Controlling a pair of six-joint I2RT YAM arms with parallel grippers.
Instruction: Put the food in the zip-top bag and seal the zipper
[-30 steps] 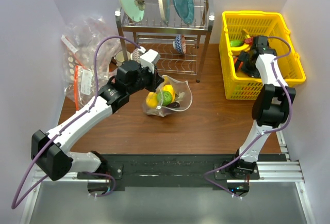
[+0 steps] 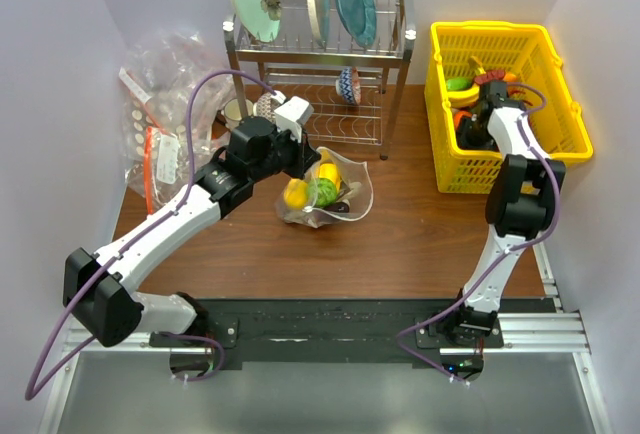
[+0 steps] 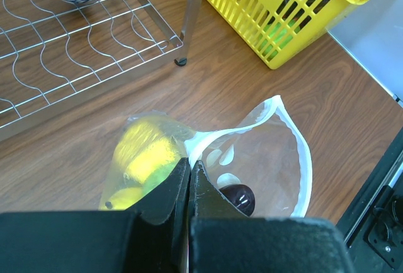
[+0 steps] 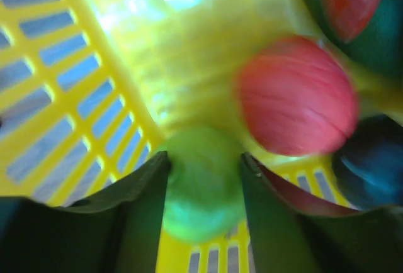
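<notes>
The open zip top bag (image 2: 350, 199) stands on the table, holding yellow food (image 3: 151, 160), something green (image 2: 323, 191) and a dark round item (image 3: 236, 199). My left gripper (image 2: 306, 159) is shut at the bag's white zipper rim (image 3: 277, 112). My right gripper is down inside the yellow basket (image 2: 565, 134), its fingers either side of a green round food (image 4: 200, 207), part open; whether they grip it is unclear in the blurred view. A red food (image 4: 296, 94) and a dark one (image 4: 371, 160) lie beside it.
A metal dish rack (image 2: 385, 114) with plates and bowls stands at the back, beside the basket. Plastic bags (image 2: 170, 124) lie at the left. Bare table (image 2: 410, 244) is clear between bag and basket.
My right arm has shifted slightly within the basket, its wrist now a little lower in the top view. My left gripper has barely moved.
</notes>
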